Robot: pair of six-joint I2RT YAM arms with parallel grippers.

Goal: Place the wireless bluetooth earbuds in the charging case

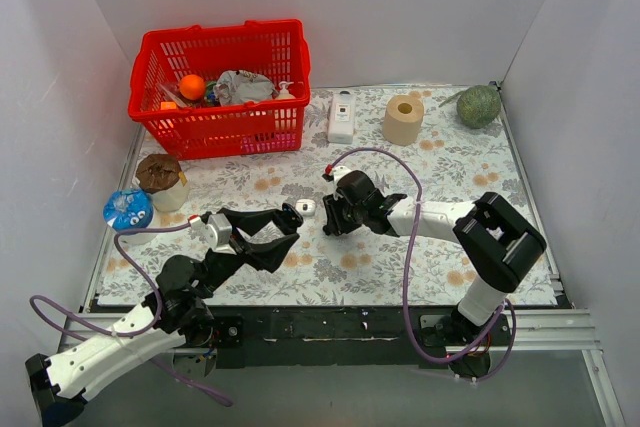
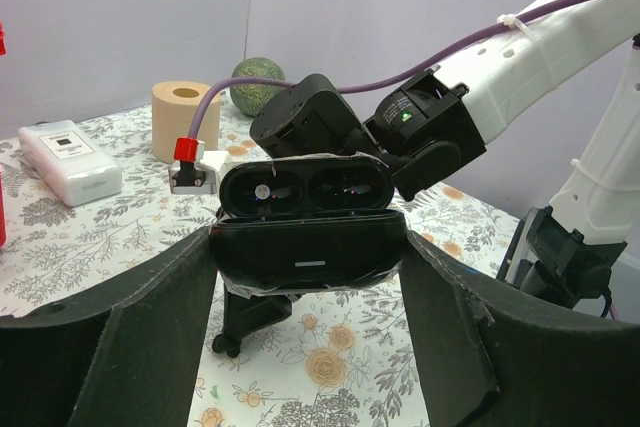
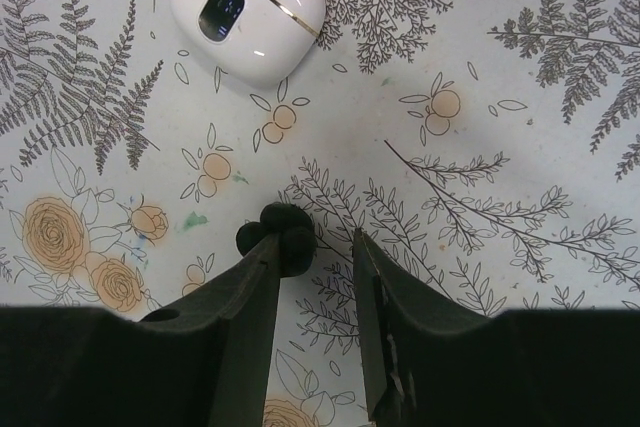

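A black charging case (image 2: 310, 255) with two dark slots facing up is held off the table by my left gripper, its fingers against both sides. A small metallic dot shows in the case's left slot; whether an earbud sits in either slot I cannot tell. A black earbud (image 3: 284, 239) lies on the patterned tabletop. Just above it my right gripper stands open, pointing down. Its left fingertip (image 3: 264, 251) overlaps the earbud's lower edge in the right wrist view, while the right fingertip is clear of it. Contact cannot be made out.
A white rounded case (image 3: 250, 12) with a dark window rests on the table near the earbud. Behind stand a red basket (image 1: 218, 132), a white box (image 1: 341, 119), a tape roll (image 1: 403, 121) and a green ball (image 1: 479, 107). The table's front right is mostly clear.
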